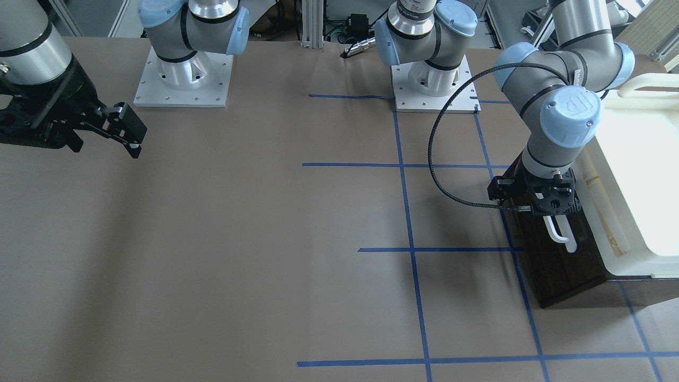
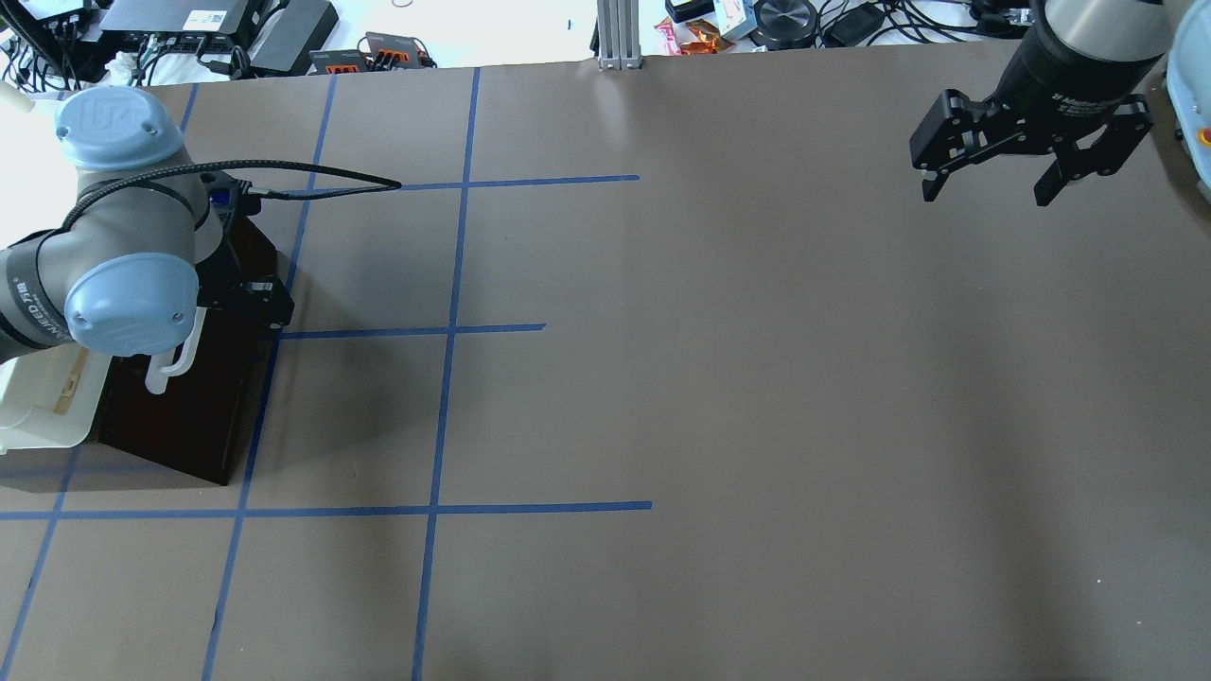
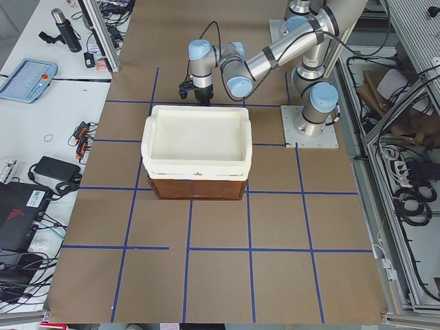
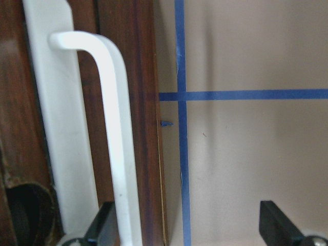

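Observation:
A dark wooden box (image 1: 560, 274) with a white handle (image 1: 566, 235) on its side stands at the right in the front view, under a white tray (image 1: 643, 172). My gripper hangs over the handle. In the wrist view the gripper is open, one finger at the white handle bar (image 4: 120, 148), the other over the floor to the right. Nothing shows held. In the top view the wrist housing hides part of the handle (image 2: 170, 363).
Taped blue grid lines cross the floor (image 1: 254, 242), which is clear left of the box. Another black gripper (image 1: 95, 127) hangs at the front view's left edge. Further arm bases (image 1: 184, 95) stand at the back.

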